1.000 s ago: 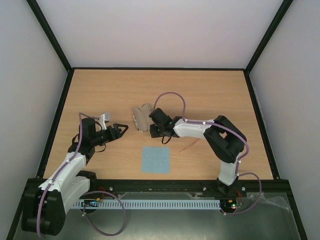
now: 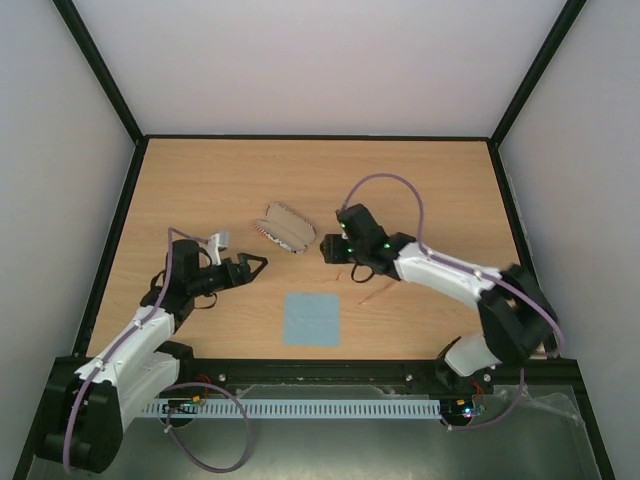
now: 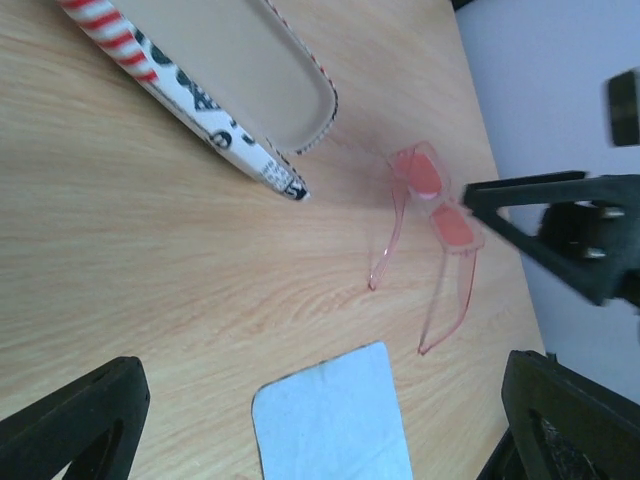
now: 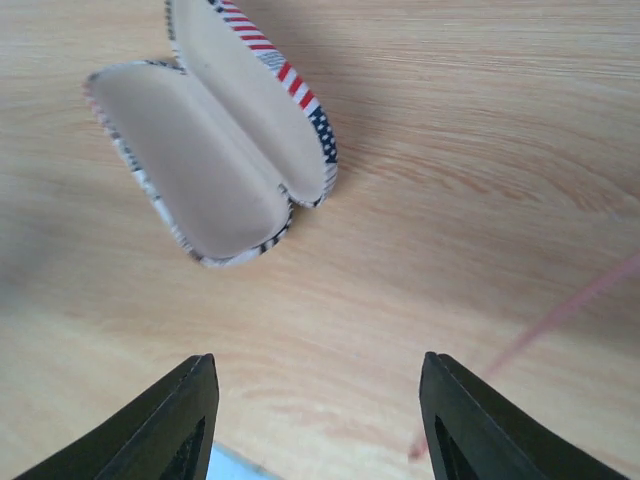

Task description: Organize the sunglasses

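An open glasses case [image 2: 285, 228] with stars-and-stripes edging [image 4: 200, 160] lies mid-table. Pink sunglasses [image 3: 455, 228] with folded-out arms lie to its right, partly hidden under my right arm in the top view. A blue cloth [image 2: 311, 319] lies toward the front edge. My left gripper [image 2: 252, 268] is open, left of the cloth and case, with nothing between its fingers. My right gripper [image 2: 332, 249] stands open above the table right of the case; in the right wrist view, part of a pink temple shows behind its fingers.
The back and sides of the wooden table [image 2: 200, 170] are clear. Dark frame edges and white walls bound it.
My right arm has moved right and toward the front, away from the case. The case has turned since a second ago. The left arm shifted slightly right.
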